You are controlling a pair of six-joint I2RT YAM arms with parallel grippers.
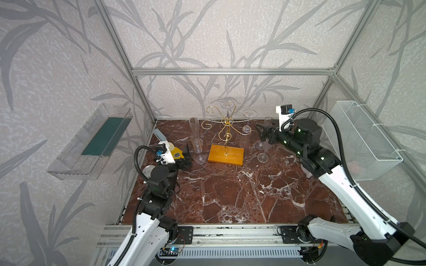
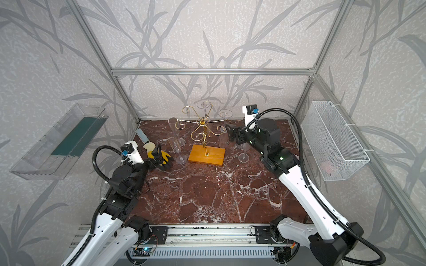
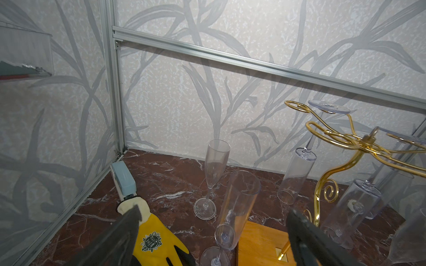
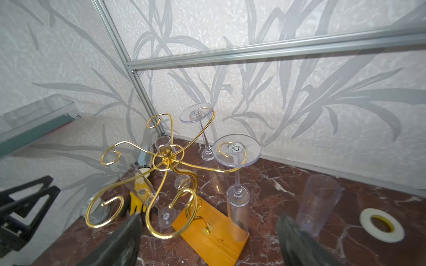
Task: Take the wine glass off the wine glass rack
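A gold wire rack (image 1: 227, 122) with a wooden base (image 1: 225, 155) stands mid-table. Two clear glasses hang upside down from it: a nearer hanging glass (image 4: 238, 199) at the right arm and a farther hanging glass (image 3: 298, 173) at the back. My right gripper is open, just right of the rack and near the closer hanging glass, with nothing held. My left gripper stands open to the left of the rack, in front of an upright glass (image 3: 237, 208); its fingers (image 3: 117, 239) hold nothing.
Another upright glass (image 3: 216, 164) stands behind the left one. More upright glasses stand right of the rack. A yellow glove (image 3: 155, 239) lies at left, white tape (image 4: 381, 225) at right. The front table is clear.
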